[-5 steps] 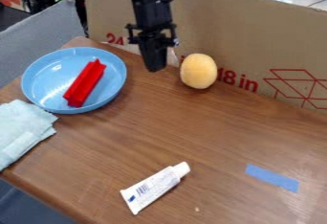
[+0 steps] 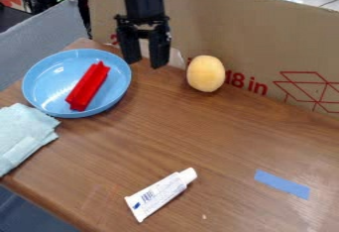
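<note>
The black gripper (image 2: 145, 50) hangs near the back of the table, above and right of a blue plate (image 2: 54, 72), its fingers apart with nothing seen between them. A red bar-shaped object (image 2: 87, 86) lies on the plate. A yellow potato-like object (image 2: 205, 73) stands right of the gripper, by the cardboard. A white tube (image 2: 161, 194) lies at the front.
A light blue cloth (image 2: 19, 137) lies at the left edge. A cardboard wall (image 2: 272, 48) closes the back. A blue tape strip (image 2: 282, 185) is stuck at the right. The middle of the table is clear.
The gripper has moved a little to the left from where it was a second ago. The objects on the table have not moved.
</note>
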